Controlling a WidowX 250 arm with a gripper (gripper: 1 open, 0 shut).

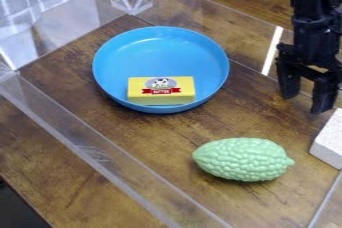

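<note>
A blue round tray (160,52) sits left of centre, holding a yellow butter box (160,90) near its front. A green bumpy gourd-like object (243,160) lies in front of it on the wooden surface. My black gripper (306,90) is low at the right edge, right of the tray and just behind a white object (326,141). Its fingers point down; whether they are open or shut on anything is unclear.
Clear plastic walls (74,132) edge the wooden workspace (107,162). Bare wood lies at the left front and between the tray and my gripper.
</note>
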